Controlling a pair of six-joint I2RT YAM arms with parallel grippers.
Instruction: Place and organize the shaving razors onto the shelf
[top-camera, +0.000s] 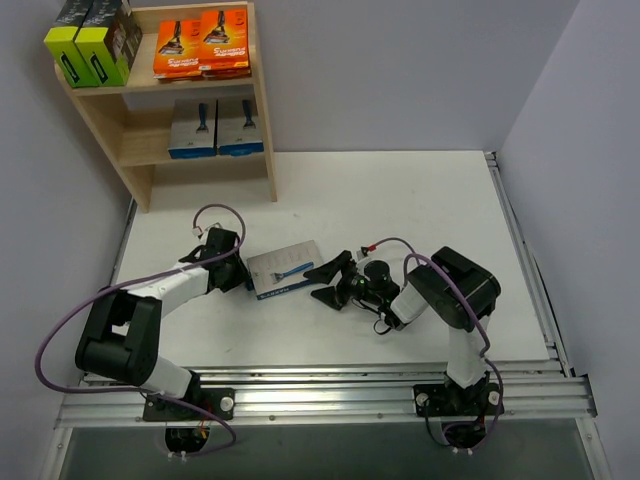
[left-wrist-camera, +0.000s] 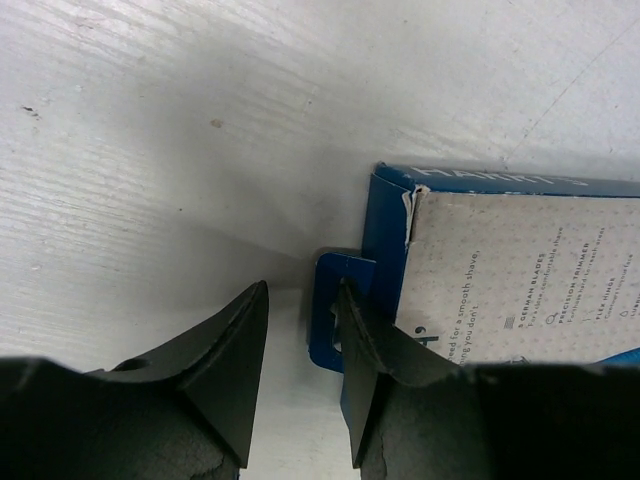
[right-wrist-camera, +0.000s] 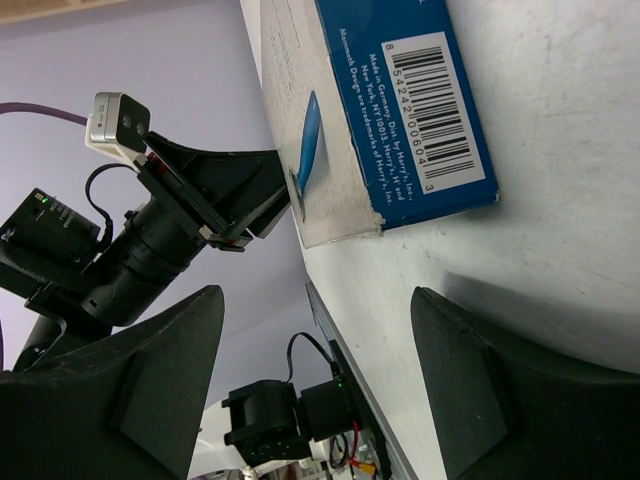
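A grey-and-blue razor box (top-camera: 282, 262) lies flat on the table, slightly turned, with a blue razor pictured on its face. At its left end is my left gripper (top-camera: 245, 279); in the left wrist view this gripper is open, one finger overlapping the box's small blue end tab (left-wrist-camera: 342, 268). My right gripper (top-camera: 313, 284) stands at the box's right end. Its fingers are apart in the right wrist view, with the box's blue barcode side (right-wrist-camera: 415, 110) ahead of them and nothing between. Two similar razor boxes (top-camera: 193, 130) stand side by side on the wooden shelf's (top-camera: 147, 135) middle level.
Orange boxes (top-camera: 203, 45) and green-black boxes (top-camera: 95, 42) fill the shelf's upper level. The table (top-camera: 400, 195) is clear behind and to the right of the grippers. A metal rail (top-camera: 320, 385) runs along the front.
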